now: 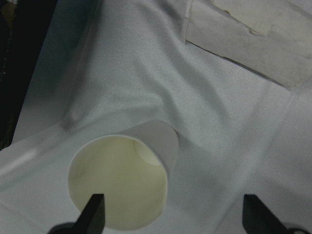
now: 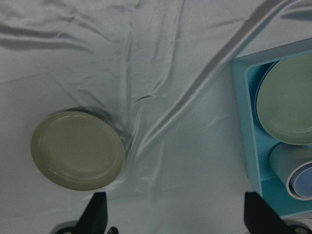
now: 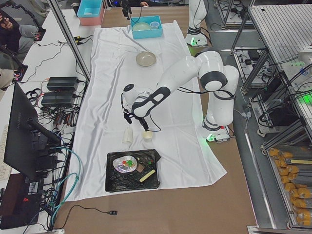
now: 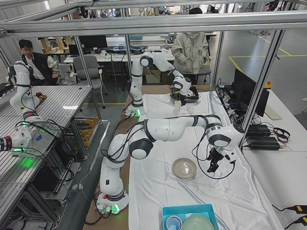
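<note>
A cream cup (image 1: pixel 151 141) lies under my left gripper, its mouth toward that wrist camera; in the camera left view the cup (image 3: pixel 147 137) is beside a pale flat piece (image 3: pixel 127 134). My left gripper (image 3: pixel 135 120) is open just above them, nothing between its fingers. My right gripper is open over the cloth, between a beige plate (image 2: pixel 78 151) and a turquoise bin (image 2: pixel 241 97) holding a green plate (image 2: pixel 287 97) and nested cups (image 2: pixel 285 165).
A black tray (image 3: pixel 112 180) with a small plate of coloured items and a yellow bar lies at the near end. A monitor (image 3: pixel 22 136) and cables border the left. The white cloth between the arms is mostly clear.
</note>
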